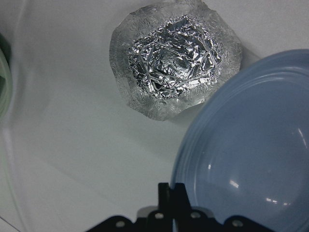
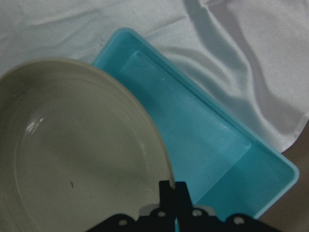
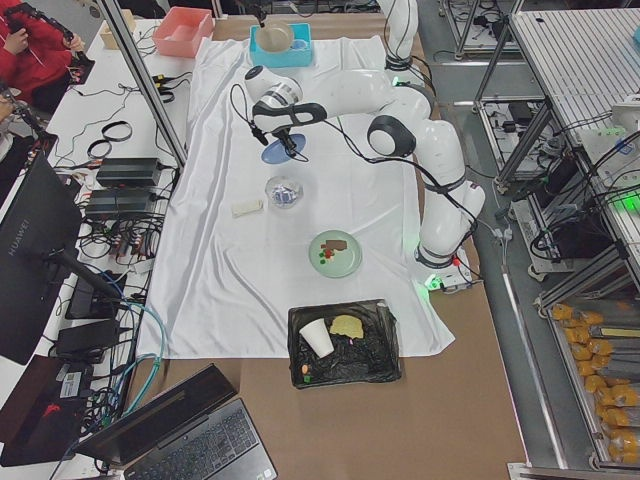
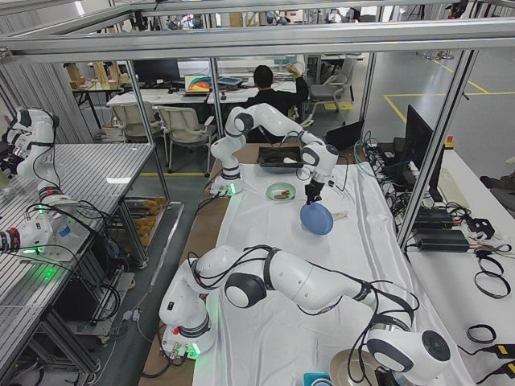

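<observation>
My left gripper is shut on the rim of a blue plate (image 1: 241, 145), seen in the left wrist view, with a crinkled foil dish (image 1: 176, 58) beside it on the white cloth. My right gripper is shut on the rim of a beige plate (image 2: 82, 154), which hangs over a light-blue plastic tray (image 2: 203, 130) at the far end of the table. A green plate (image 3: 334, 260) holding small brown, red and green pieces lies nearer the middle.
A black-lined bin (image 3: 345, 370) with a white cup and yellow item stands at the near end. A pale bar (image 3: 247, 208) lies left of the foil dish. A pink bin (image 3: 184, 30) sits at the far left.
</observation>
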